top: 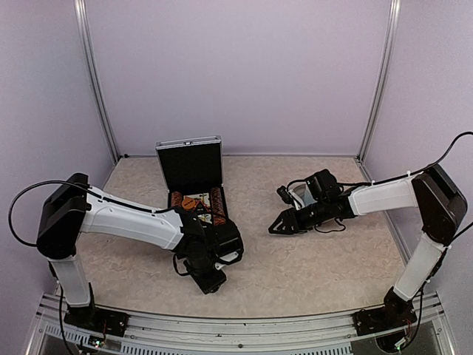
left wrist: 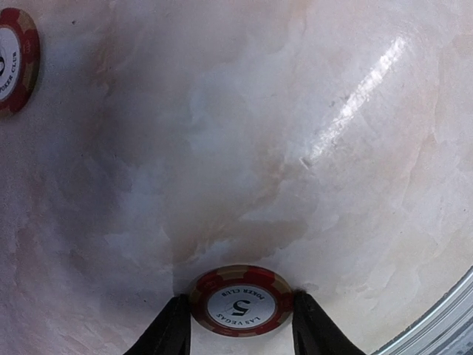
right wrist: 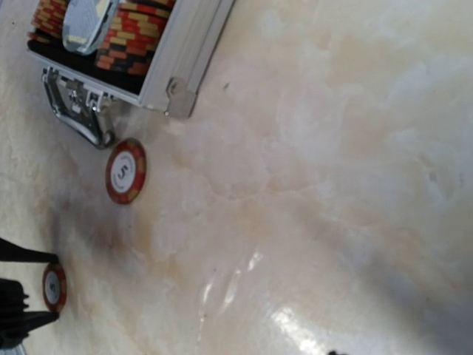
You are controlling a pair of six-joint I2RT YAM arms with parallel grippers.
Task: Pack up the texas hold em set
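A red-and-tan poker chip marked 5 (left wrist: 240, 305) lies between the fingertips of my left gripper, one finger at each edge. Whether both fingers press on it cannot be told. The right wrist view also shows this chip (right wrist: 54, 287) with the left fingers around it. A second chip lies flat beside the handle of the chip case; part of it shows at the left wrist view's upper left. The open case (top: 189, 166) holds rows of chips and cards. My right gripper (top: 284, 224) hovers at right of centre, apart from the chips; only one fingertip shows in its wrist view.
Behind the right gripper, a pale object (top: 303, 194) is partly hidden. The left forearm covers the case's front in the top view. A metal rail (top: 244, 323) edges the table's front. The table's middle and right front are clear.
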